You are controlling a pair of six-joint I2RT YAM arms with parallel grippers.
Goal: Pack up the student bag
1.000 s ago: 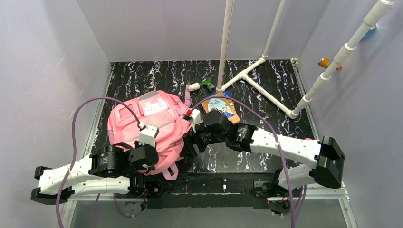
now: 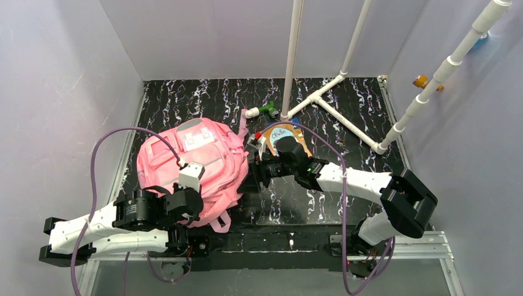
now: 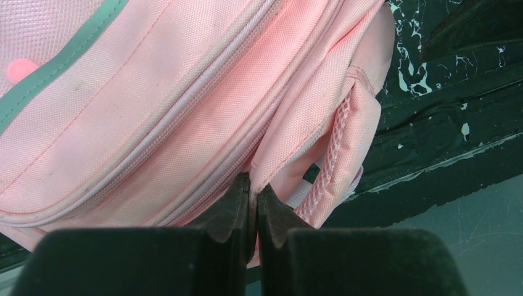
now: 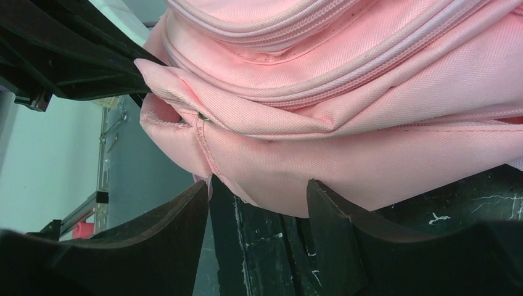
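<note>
The pink backpack (image 2: 185, 154) lies on the left half of the black marbled surface. My left gripper is shut on a fold of its fabric at the front corner, beside the zippers, as the left wrist view shows. My right gripper is part open at the backpack's right side, its fingers low at the pink side panel (image 4: 370, 163), with dark surface showing between them below the fabric. In the right wrist view the left gripper's black fingers reach in at upper left onto that fold.
Books (image 2: 279, 132), one titled Othello, lie behind my right gripper. A green object (image 2: 268, 108) with a white fitting sits at the back beside white pipe framework (image 2: 345, 123). The right front surface is mostly clear apart from my right arm.
The left arm is nearly still.
</note>
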